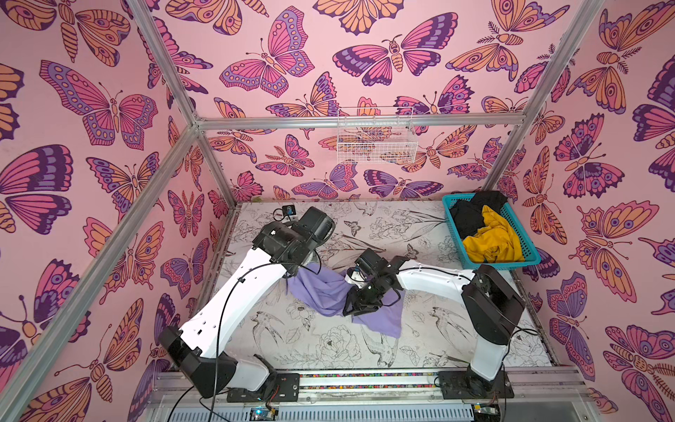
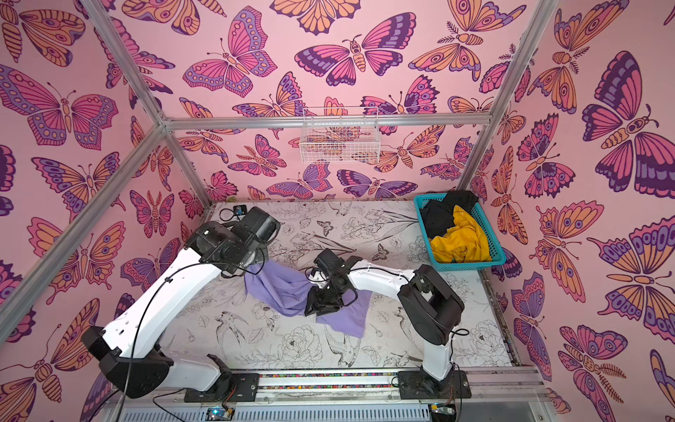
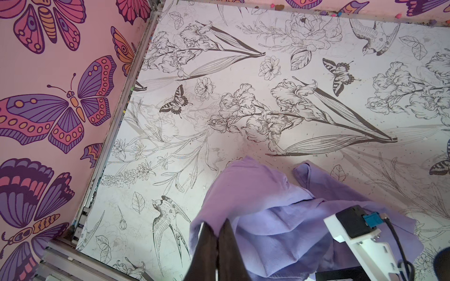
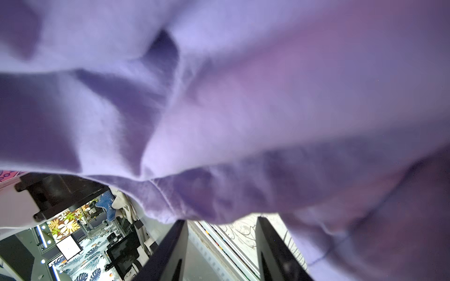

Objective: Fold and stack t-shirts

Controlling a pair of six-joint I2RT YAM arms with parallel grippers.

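Note:
A lavender t-shirt (image 1: 323, 289) lies rumpled across the middle of the table, one part raised toward the left arm and a flatter part (image 1: 383, 322) spread beyond the right gripper. In the left wrist view, my left gripper is shut on a pinched edge of the lifted lavender cloth (image 3: 248, 192). My right gripper stands open, low over the middle of the shirt, its fingers (image 4: 174, 248) apart. Cloth folds (image 4: 281, 112) fill most of the right wrist view, close to the fingertips, and nothing is clearly gripped there.
A teal basket (image 1: 458, 242) holding yellow (image 1: 495, 239) and black clothes (image 1: 465, 216) sits at the back right of the table. A wire rack (image 1: 376, 151) hangs at the back wall. Bare table (image 1: 393, 228) shows behind the shirt and along the front.

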